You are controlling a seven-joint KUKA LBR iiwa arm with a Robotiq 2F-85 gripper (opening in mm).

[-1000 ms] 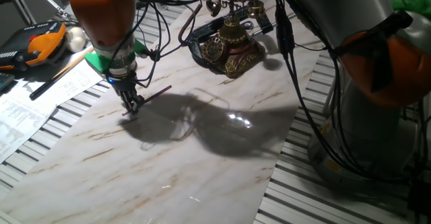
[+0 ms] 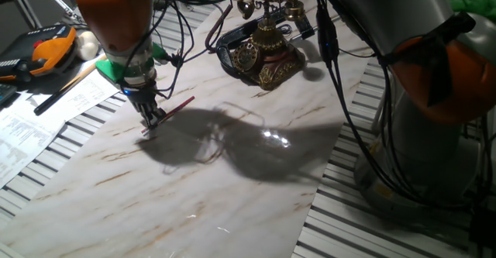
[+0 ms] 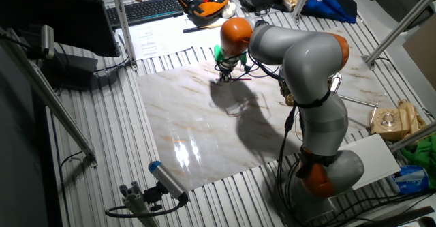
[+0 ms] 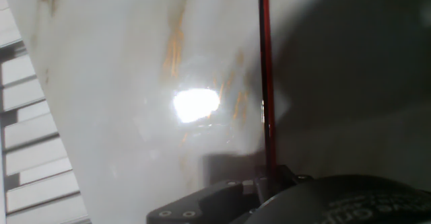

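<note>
A thin dark-red stick (image 2: 180,108) slants across the marble-patterned board (image 2: 116,204). At its near end my gripper (image 2: 150,126) points down, shut on it. From the wrist, the stick (image 4: 267,76) runs straight from the top edge down to the dark fingers (image 4: 202,204), where its lower end is hidden. In the second exterior view the stick (image 3: 240,80) shows as a short red line beside the gripper (image 3: 226,79). Whether the stick touches the board is hard to tell.
An ornate old-style telephone (image 2: 267,56) stands on the board's far side. Papers (image 3: 153,39), a black pencil-like rod (image 2: 58,95) and an orange-black device (image 2: 37,53) lie beyond the board's edge. The board's near part is clear.
My gripper has shifted slightly left and up in the first exterior view. The stick has moved with it and looks brighter red.
</note>
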